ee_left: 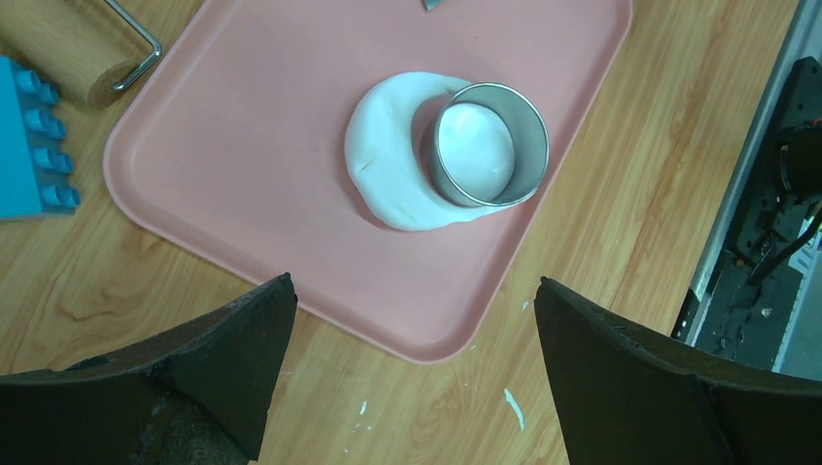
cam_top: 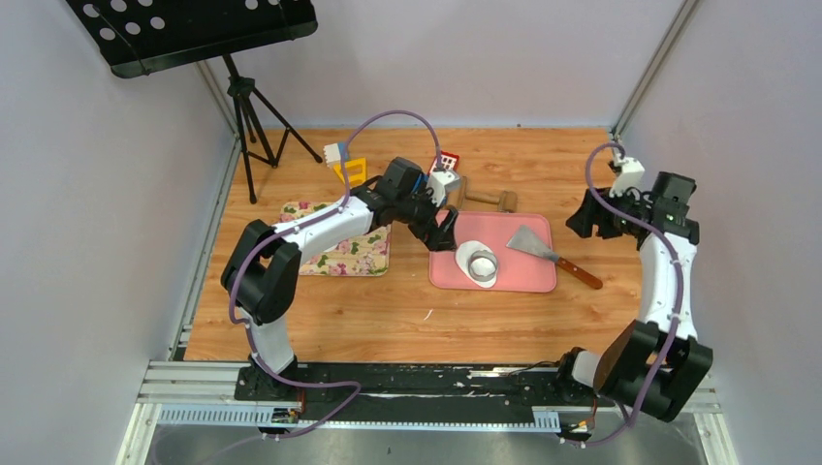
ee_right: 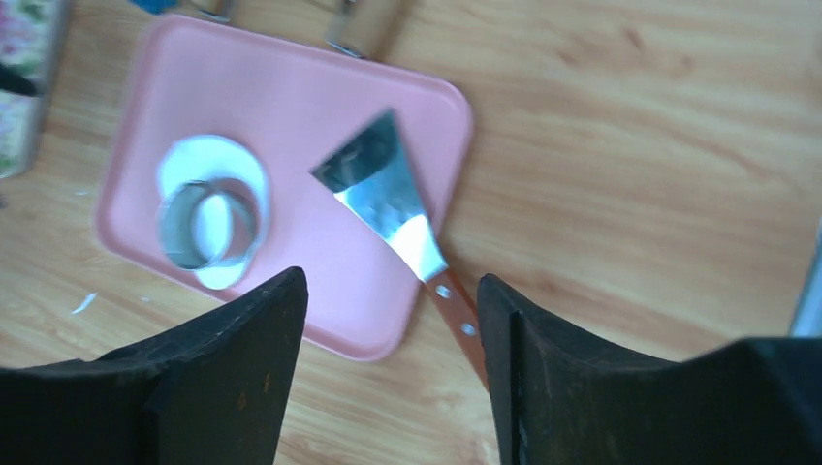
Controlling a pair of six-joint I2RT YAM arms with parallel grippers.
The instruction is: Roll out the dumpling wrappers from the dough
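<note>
On the pink tray (cam_top: 504, 278) lies a flattened piece of white dough (ee_left: 386, 160), with a round metal cutter (ee_left: 528, 160) standing upright on it near one side. The scraper's metal blade (ee_right: 383, 194) rests over the tray's right part, and its brown handle (cam_top: 579, 272) reaches past the rim onto the table. My left gripper is open by the tray's left edge, nothing between its fingers. Above and to the right of the scraper, my right gripper (cam_top: 584, 225) hangs with its fingers apart and empty; in its wrist view the handle passes beneath one finger.
A rolling pin (cam_top: 490, 199) lies behind the tray. Blue toy bricks (ee_left: 29, 145) stand beside the rolling pin. A flowered board (cam_top: 373, 260) is at the left, partly under my left arm. The table in front of the tray is clear except for small white scraps.
</note>
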